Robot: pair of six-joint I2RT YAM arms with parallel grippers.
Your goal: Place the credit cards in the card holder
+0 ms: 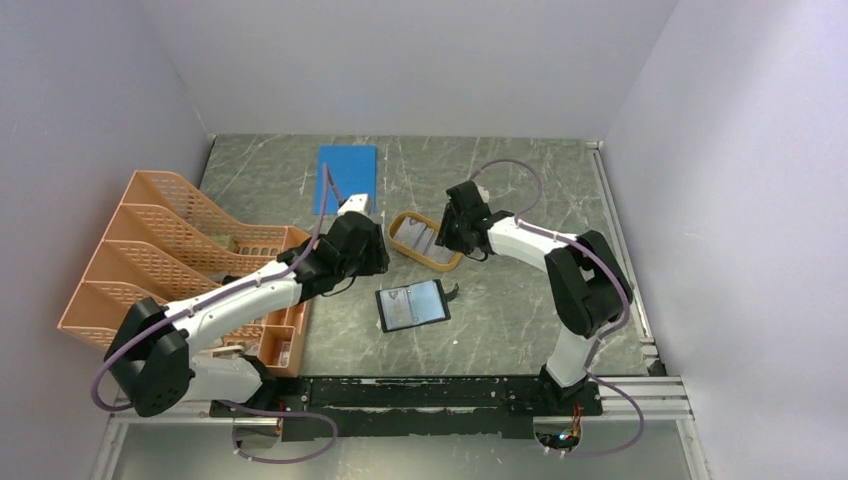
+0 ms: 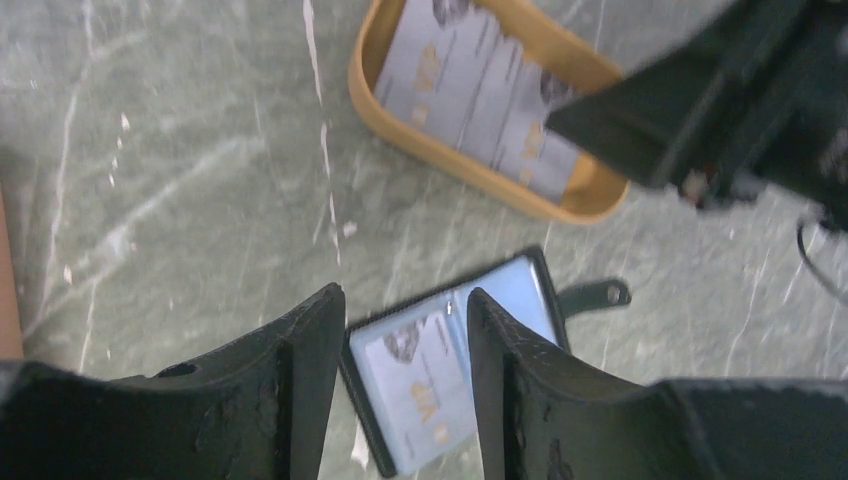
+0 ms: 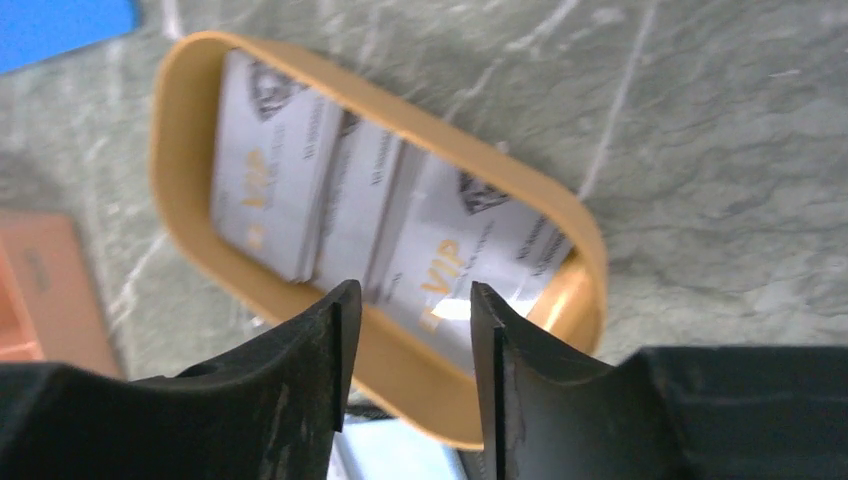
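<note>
The black card holder (image 1: pixel 413 306) lies open and flat on the table. In the left wrist view a grey VIP card (image 2: pixel 410 385) shows in its left half, while the right half looks pale and empty. Grey cards (image 3: pixel 270 160) lie in a tan oval tray (image 3: pixel 440 130) behind the holder. My left gripper is open above the holder's far side, its fingers apart with nothing between. Over the tray's right end hangs my right gripper, also open and empty; a VIP card (image 3: pixel 450 245) lies in the tray just beyond its fingertips.
An orange compartment rack (image 1: pixel 170 250) fills the left side, partly under my left arm. A blue mat (image 1: pixel 350 172) lies at the back. The two grippers are close together around the tray; the table's right side is mostly free.
</note>
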